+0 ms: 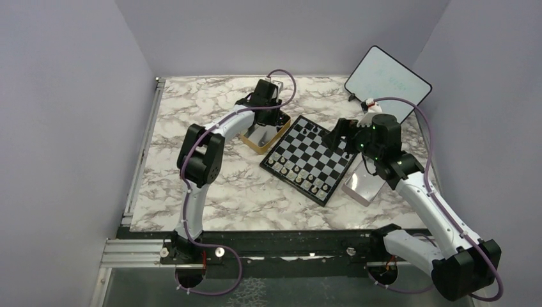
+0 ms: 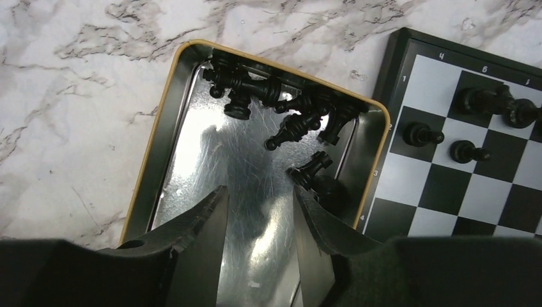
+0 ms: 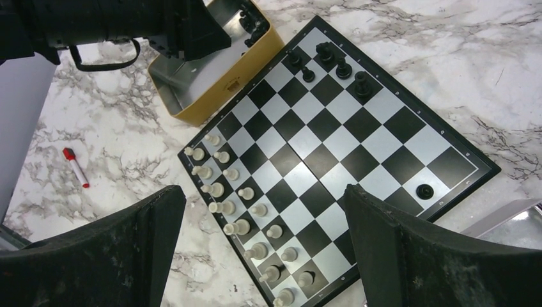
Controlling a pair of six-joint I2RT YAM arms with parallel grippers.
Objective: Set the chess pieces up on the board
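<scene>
Several black chess pieces [image 2: 297, 126] lie tumbled at the far end of a gold-rimmed box [image 2: 144, 163]. Over that box hangs my left gripper, its fingers part open with nothing between them. The chessboard [image 3: 286, 153] sits right of the box. White pieces [image 3: 246, 193] stand in two rows along its near-left side. A few black pieces [image 3: 362, 84] are upright near the far corner, and a lone black pawn [image 3: 424, 191] stands toward the right corner. My right gripper is open and empty above the board.
An empty-looking grey box [image 1: 365, 184] stands right of the board, partly under my right arm. A whiteboard [image 1: 388, 82] is at the back right. A red-and-white marker [image 3: 76, 167] lies on the marble at left, where much of the table is clear.
</scene>
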